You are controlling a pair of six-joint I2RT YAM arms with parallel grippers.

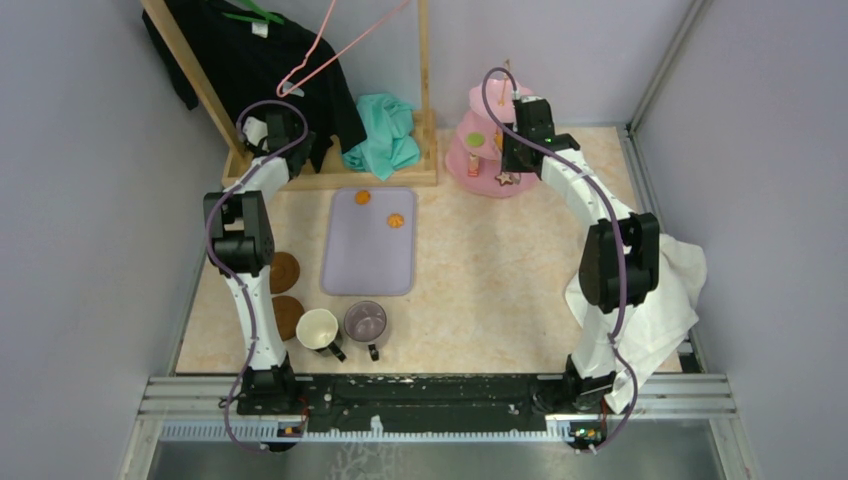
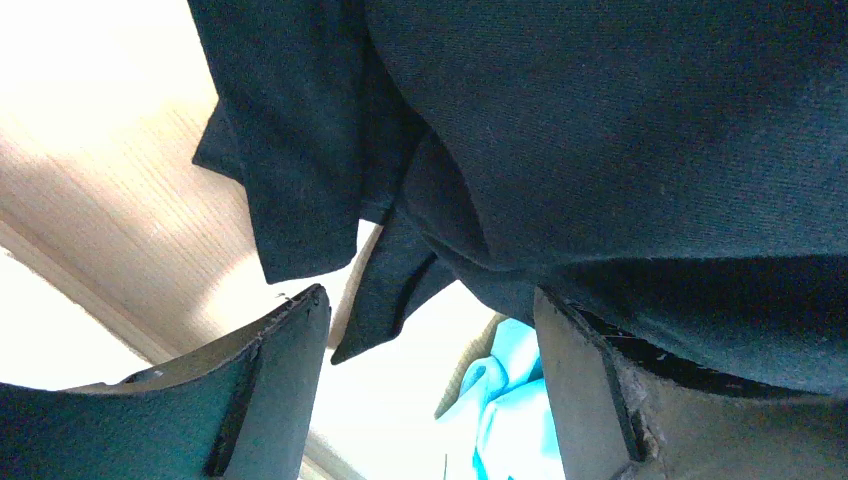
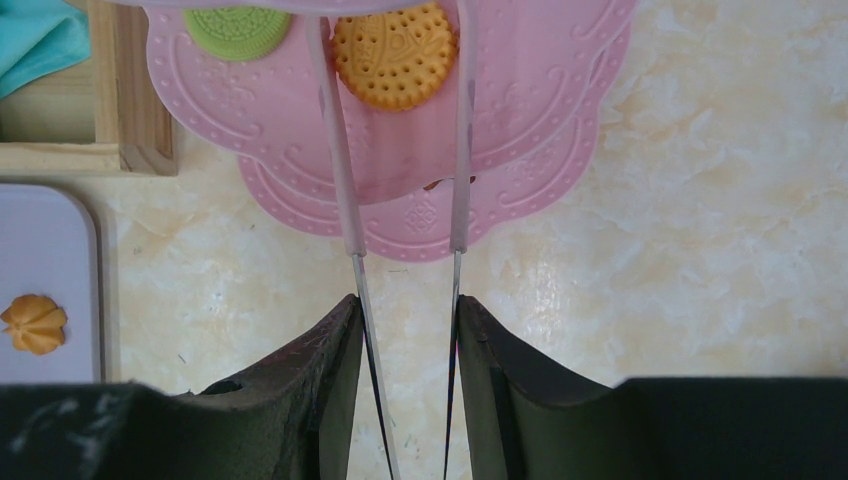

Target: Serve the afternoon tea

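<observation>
A pink tiered stand (image 1: 466,160) holds treats at the back right. In the right wrist view, my right gripper has long tongs between its fingers, their tips either side of a round biscuit (image 3: 395,60), beside a green round treat (image 3: 235,30); whether they touch the biscuit is unclear. A lilac tray (image 1: 368,258) carries two small treats (image 1: 395,220). My left gripper is part open in front of black clothing (image 2: 640,150), nothing seen between its fingers.
A wooden rack (image 1: 424,60) holds hangers and teal cloth (image 1: 380,135). Two mugs (image 1: 366,322) and brown coasters (image 1: 284,268) stand front left; white cloth (image 1: 670,280) lies right. The centre right is clear.
</observation>
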